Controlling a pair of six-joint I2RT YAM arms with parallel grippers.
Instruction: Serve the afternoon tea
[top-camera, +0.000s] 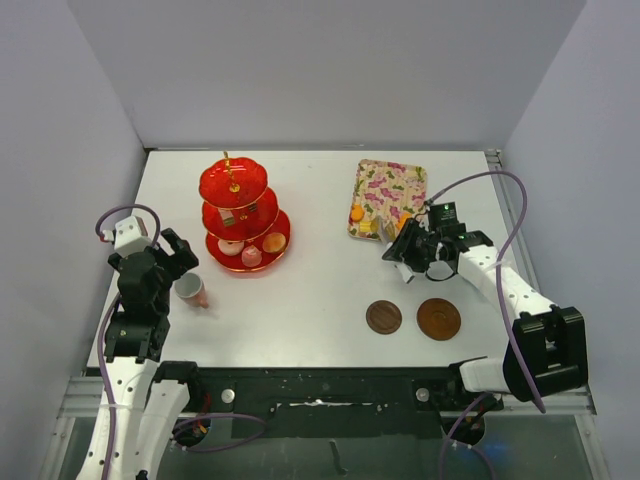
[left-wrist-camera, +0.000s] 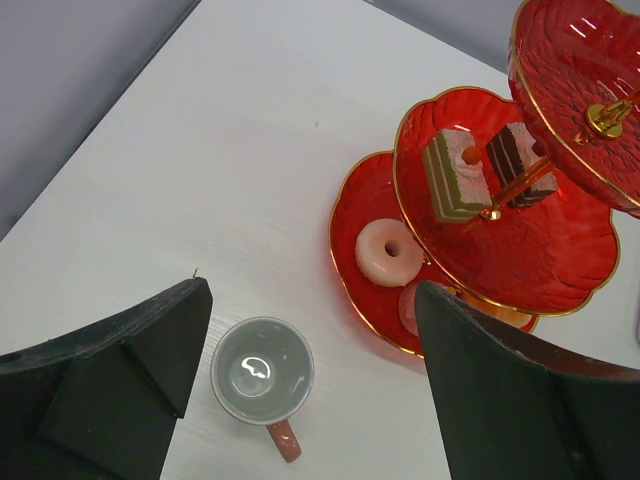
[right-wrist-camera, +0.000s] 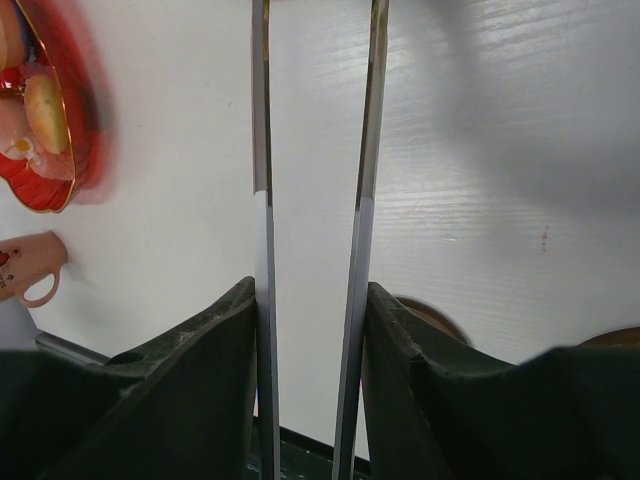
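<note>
A red three-tier stand (top-camera: 233, 187) on the left holds cake slices and donuts (left-wrist-camera: 390, 251). A pale cup (left-wrist-camera: 262, 370) with a brown handle is on the table left of it. My left gripper (top-camera: 175, 250) is open above the cup, empty. My right gripper (top-camera: 395, 250) is low at the near edge of a floral tray (top-camera: 390, 180) holding orange and yellow items. It holds metal tongs whose long pale arms (right-wrist-camera: 360, 220) run parallel; what is between their tips is cut off at the top of the right wrist view.
Two wooden coasters, small (top-camera: 384, 317) and large (top-camera: 438, 318), lie at front right. The table's middle is clear. Walls close in at both sides and the back.
</note>
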